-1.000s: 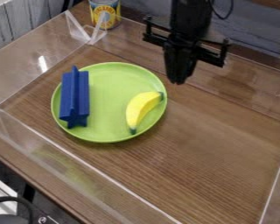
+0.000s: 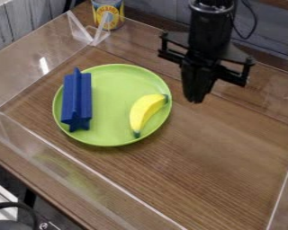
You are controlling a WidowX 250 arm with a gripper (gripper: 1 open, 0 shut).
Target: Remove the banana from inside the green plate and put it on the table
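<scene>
A yellow banana [image 2: 146, 112] with a green tip lies inside the round green plate [image 2: 111, 76], near its right side. Also in the plate, on the left, is a long blue object [image 2: 76, 99]. My black gripper [image 2: 194, 97] hangs above the table, up and to the right of the plate, apart from the banana. Its fingers point down toward the camera side, and their gap is too dark and small to make out.
Bare wooden table [image 2: 212, 166] spreads to the right of and in front of the plate. A can [image 2: 107, 14] stands at the back left. Clear transparent side walls border the left and front edges.
The arm and gripper have moved to the right and slightly toward the camera, farther from the plate. Banana, plate and blue object have not moved.
</scene>
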